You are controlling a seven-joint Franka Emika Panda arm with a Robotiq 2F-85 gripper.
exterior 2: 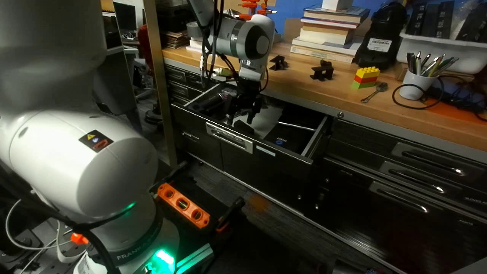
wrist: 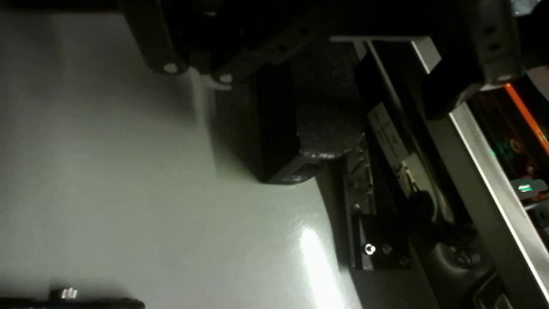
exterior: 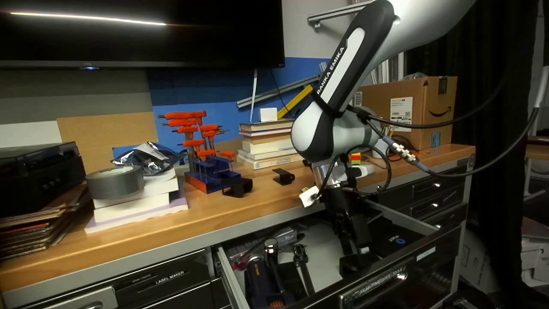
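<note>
A black block-like object (exterior: 354,263) lies near the front wall of the open drawer (exterior: 229,273). My gripper (exterior 2: 242,118) points down into the drawer, right over this object. In the wrist view, the gripper's fingers (wrist: 453,90) are spread wide, one on each side of the dark block (wrist: 329,116), so the gripper is open with nothing held. The block has a rounded end and rests on the pale drawer floor (wrist: 154,206). Whether a fingertip touches it, I cannot tell.
A drill-like tool (exterior: 262,278) and a wrench-like tool (exterior: 303,268) lie at the drawer's left. A flat black case (exterior 2: 292,133) lies opposite. Pale drawer floor is bare between them. On the counter stand two black brackets (exterior 2: 323,70) and toy bricks (exterior 2: 366,77).
</note>
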